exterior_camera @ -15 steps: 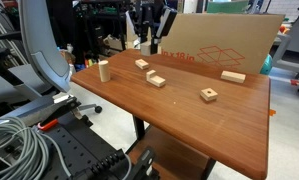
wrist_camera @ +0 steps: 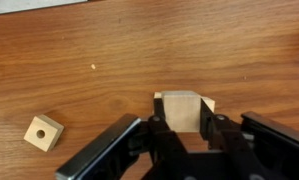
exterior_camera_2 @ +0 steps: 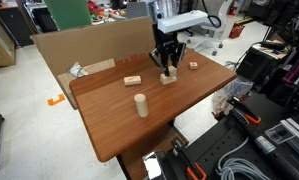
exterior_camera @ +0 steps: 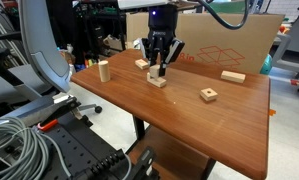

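Note:
My gripper (exterior_camera: 159, 69) is low over the wooden table, shut on a small pale wooden piece (exterior_camera_2: 171, 73). Directly beneath it lies a flat pale block (exterior_camera: 157, 83) with a raised part. From the wrist view, the held piece (wrist_camera: 182, 110) covers most of that lower block (wrist_camera: 208, 103), leaving only its far edge and ends showing between the dark fingers. Whether the held piece touches the block or hovers just over it, I cannot tell.
A pale upright cylinder (exterior_camera: 104, 71) stands near the table's left edge. Other pale blocks lie apart: one (exterior_camera: 142, 64) behind, one with a hole (exterior_camera: 209, 95) to the right, one (exterior_camera: 233, 76) at the back right. The right front of the table (exterior_camera: 224, 130) is bare.
The gripper has come down and slightly right with the held piece, from well above the table to right over the flat block. The blocks on the table look unmoved.

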